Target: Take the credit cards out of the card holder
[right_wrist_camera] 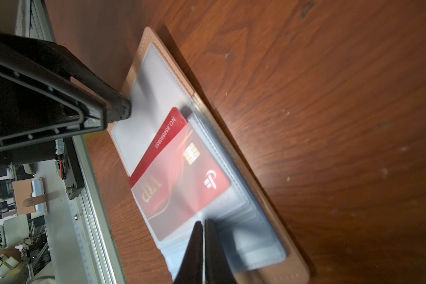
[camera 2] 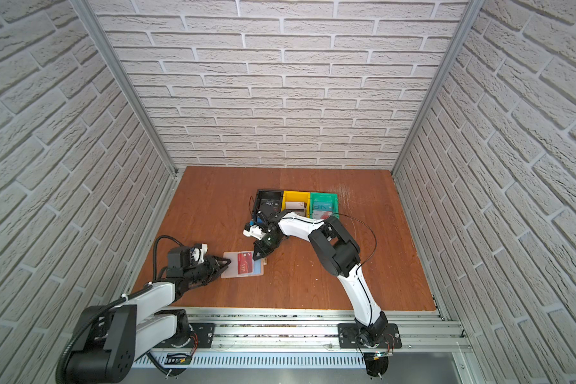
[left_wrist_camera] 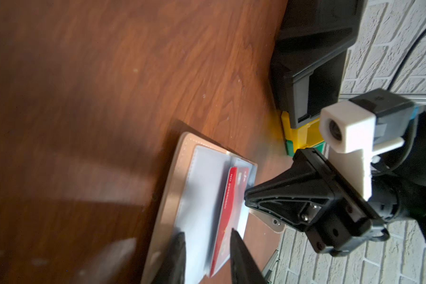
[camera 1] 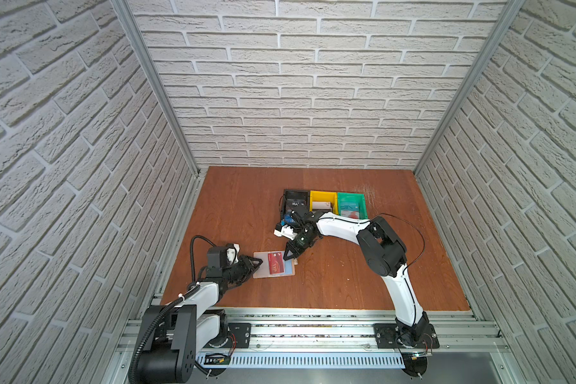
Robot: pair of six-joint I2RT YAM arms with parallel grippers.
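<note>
An open tan card holder (right_wrist_camera: 288,265) with white and blue sleeves lies flat on the table, a red VIP card (right_wrist_camera: 179,175) on its sleeves, partly inside as far as I can tell. My left gripper is at the holder's left end, fingers apart with nothing held; in the right wrist view its tip rests near the white sleeve. My right gripper is shut at the right end, pressing on the blue sleeve below the card, nothing visible between its fingers.
Black (camera 1: 296,195), yellow (camera 1: 323,195) and green (camera 1: 352,198) bins with contents stand behind the right arm. The table is bare to the left rear and to the right.
</note>
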